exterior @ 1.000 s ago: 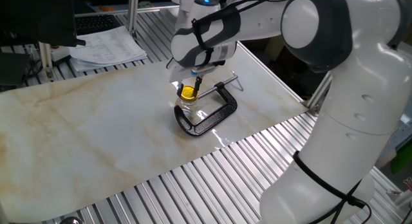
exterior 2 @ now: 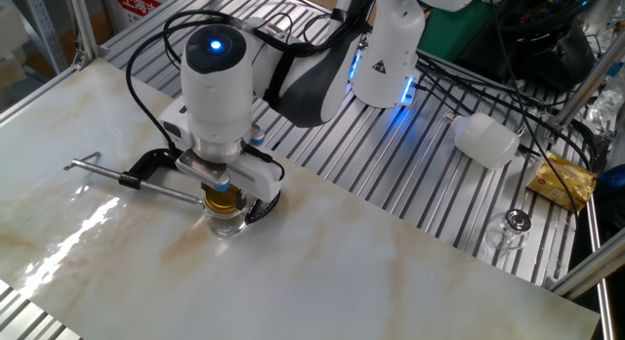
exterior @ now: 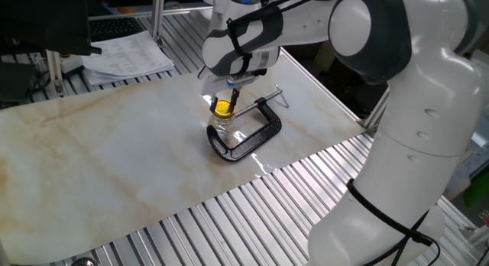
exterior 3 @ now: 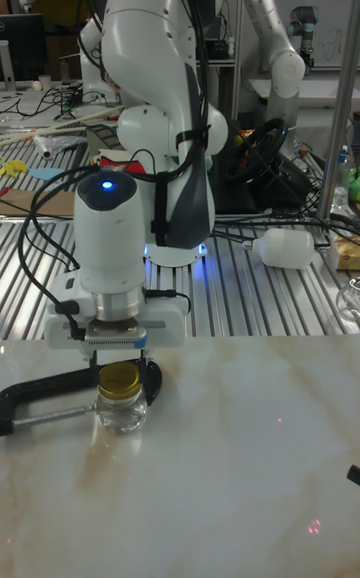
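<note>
A clear glass jar with a yellow-gold lid (exterior: pixel 224 108) stands upright on the marble-patterned board, held within the C-clamp's frame. The black C-clamp (exterior: pixel 248 147) lies flat, its threaded screw (exterior 2: pixel 161 189) reaching to the jar's side. Right above the jar, my gripper (exterior: pixel 224 103) points straight down with its dark fingers on either side of the lid (exterior 3: pixel 119 380). Whether the fingers press on the lid or stand slightly apart from it cannot be made out. In the second view the hand covers part of the lid.
The board (exterior: pixel 99 167) is bare to the left of the jar in the first view. On the slatted table stand a white bulb-shaped object (exterior 2: pixel 485 141), a small glass jar (exterior 2: pixel 508 229) and a gold packet (exterior 2: pixel 563 184). Papers (exterior: pixel 128 56) lie at the back.
Over the last second my arm has shifted very slightly, with the hand rising a touch higher over the lid. The jar and clamp have not visibly moved.
</note>
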